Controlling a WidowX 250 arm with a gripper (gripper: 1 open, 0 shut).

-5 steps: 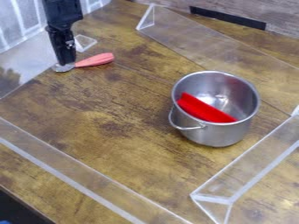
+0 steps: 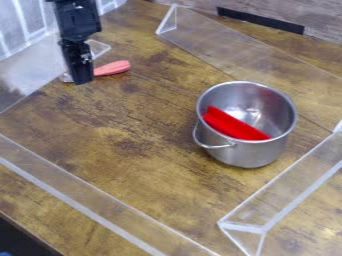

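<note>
My black gripper (image 2: 80,77) hangs at the upper left, shut, just in front of a small utensil with a pink handle (image 2: 110,68) that lies on the wooden table behind it; whether it touches the utensil I cannot tell. A steel pot (image 2: 249,152) stands at the right with a long red object (image 2: 233,125) inside it.
Clear plastic barriers (image 2: 219,46) edge the workspace at the back, left, front and right. The wooden table (image 2: 140,135) is bare between the gripper and the pot.
My gripper came forward and down a little in the picture. The pot and the utensil stay where they were.
</note>
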